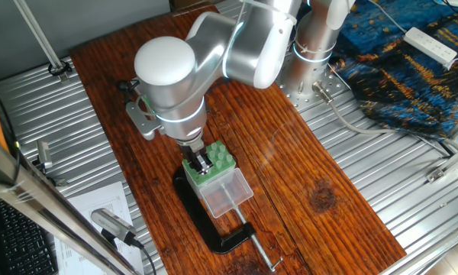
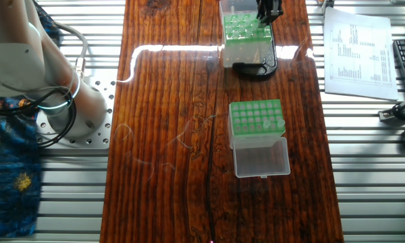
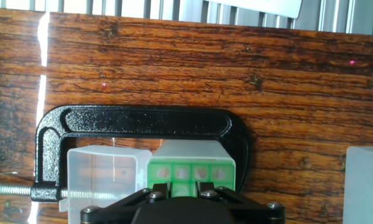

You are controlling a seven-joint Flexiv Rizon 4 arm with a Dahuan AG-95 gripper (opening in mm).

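A green tube rack (image 1: 221, 158) in a clear box holds several capped tubes, with the box's clear lid (image 1: 227, 193) folded open beside it. My gripper (image 1: 200, 163) is low over the rack's left part. In the wrist view, the gripper has its two fingers apart, and green rack shows between them. No tube is visible in that gap; what lies below the fingertips is hidden. A second box with a green rack (image 2: 256, 116) stands apart in exterior view 2, mostly empty, with two pale tubes (image 2: 281, 124) near one corner.
A black C-clamp (image 3: 143, 122) lies around the first box, its screw (image 3: 9, 190) reaching past the lid. The second box's open lid (image 2: 262, 159) faces away from the clamp. Bare wooden tabletop (image 2: 169, 135) lies on the robot-base side of the boxes.
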